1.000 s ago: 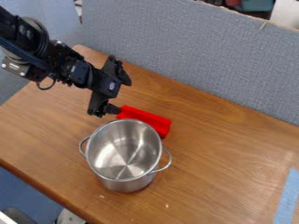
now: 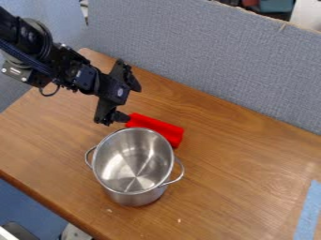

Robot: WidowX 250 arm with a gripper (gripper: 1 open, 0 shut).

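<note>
A black robot arm reaches in from the upper left, its gripper point(image 2: 120, 97) low over the wooden table, open, with fingers pointing to the right beside the left end of a red cylindrical object point(image 2: 160, 127). Whether a fingertip touches that object is too small to tell. A steel pot point(image 2: 131, 164) with two side handles stands just below the red object, near the table's front left part.
The wooden table point(image 2: 245, 169) is clear on the right. A grey padded barrier point(image 2: 213, 52) runs along the back. A light blue strip point(image 2: 307, 211) lies at the lower right.
</note>
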